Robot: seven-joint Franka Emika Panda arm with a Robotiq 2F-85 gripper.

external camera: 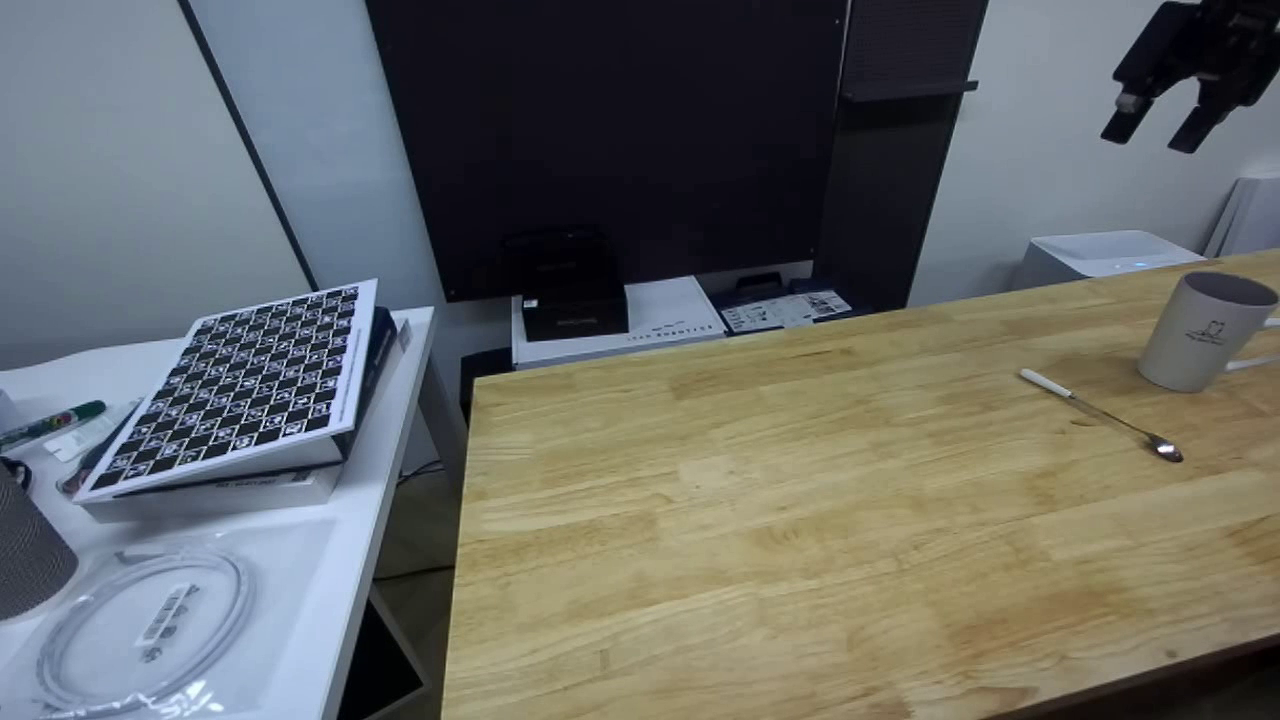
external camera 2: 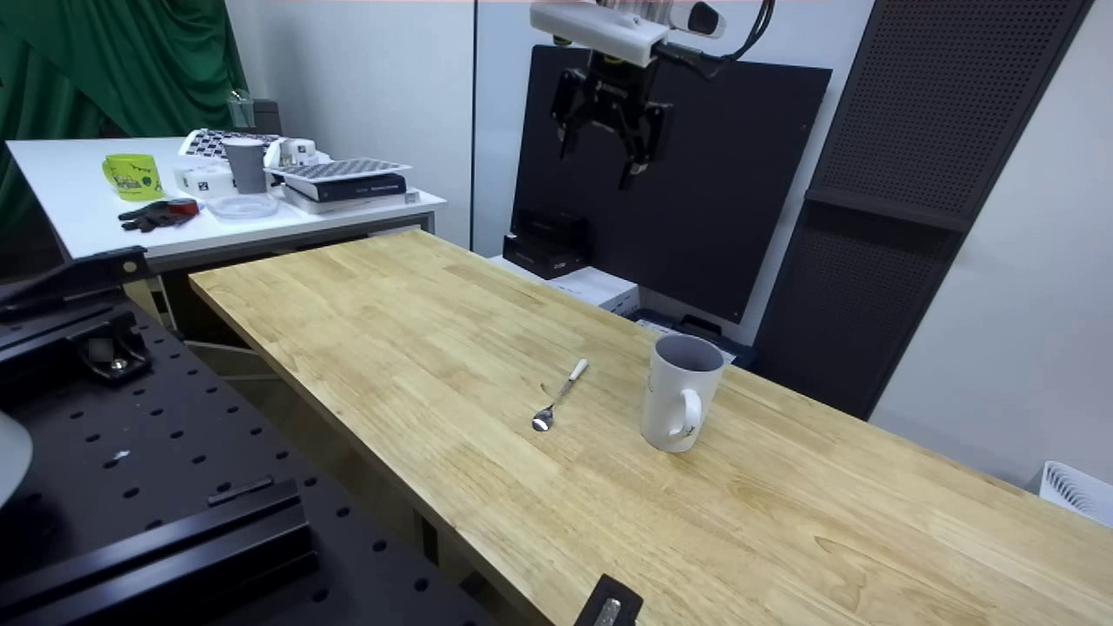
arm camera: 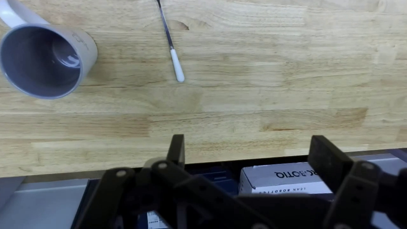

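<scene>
A grey-white mug (external camera: 1202,332) stands upright on the wooden table, its handle turned away from the spoon. Beside it, a little apart, lies a long thin spoon (external camera: 1102,415) with a white handle and a metal bowl. From above, the mug (arm camera: 82,49) looks empty, and the spoon (arm camera: 177,65) shows only in part, its bowl cut off by the top of the wrist view. High over the table's far edge hangs my gripper (external camera 2: 596,167), open, with nothing between its fingers. Both fingers (arm camera: 176,150) are clear of the mug and the spoon.
Much of the wooden table (external camera: 768,516) is bare. To its left, a white side table (external camera: 300,612) bears a checkered board (external camera: 240,384) and a bagged cable. Boxes (arm camera: 286,177) sit below the far edge, and a dark perforated platform (external camera 2: 209,459) stands along the near side.
</scene>
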